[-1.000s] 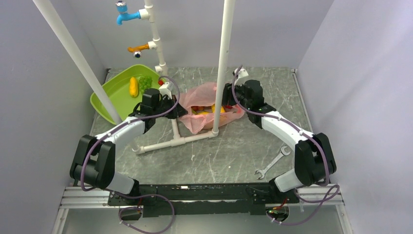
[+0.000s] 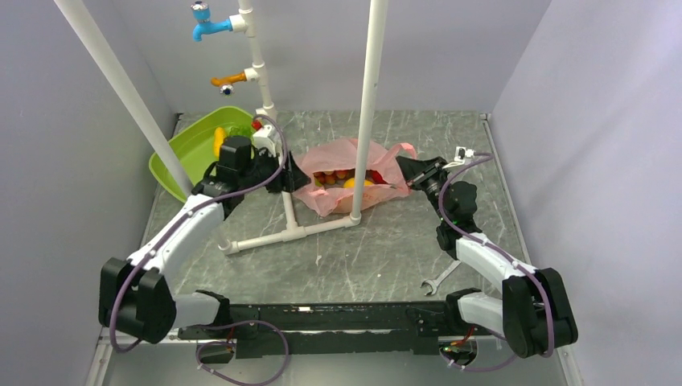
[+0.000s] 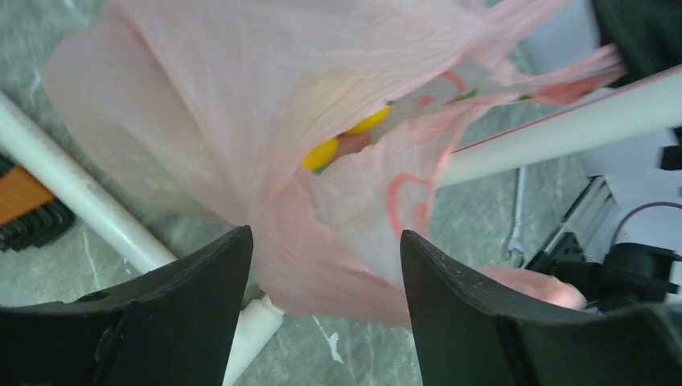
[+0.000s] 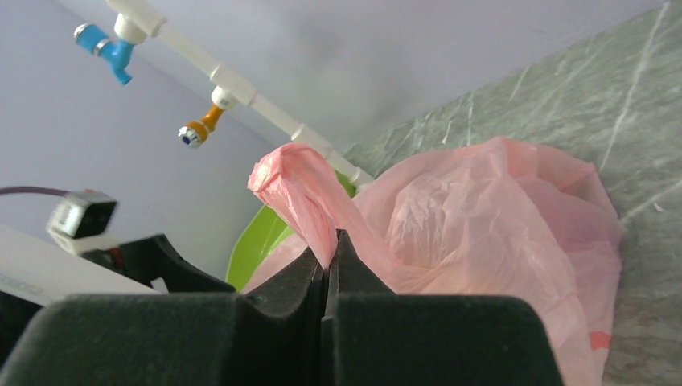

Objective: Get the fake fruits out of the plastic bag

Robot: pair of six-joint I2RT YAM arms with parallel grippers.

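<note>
The pink plastic bag (image 2: 331, 153) lies mid-table behind a white pipe, its mouth partly spread. Inside it are yellow fruits (image 3: 322, 153) and some orange and red ones; folds of the bag cover the rest. My right gripper is shut on a gathered, twisted strip of the bag at its right side. At the bag's left side, my left gripper stands open, with loose bag film showing between and beyond its fingers but not clamped. In the green basin (image 2: 181, 153) are a yellow fruit (image 2: 219, 141) and green grapes (image 2: 241, 130), partly hidden by the left arm.
An upright white pipe (image 2: 369, 96) crosses in front of the bag, and a floor pipe (image 2: 322, 229) runs just before it. Taps hang on the back wall. A wrench (image 2: 438, 277) lies near the right arm. The front middle of the table is clear.
My right gripper went from open over the bag to shut on its edge and shifted right, drawing it out.
</note>
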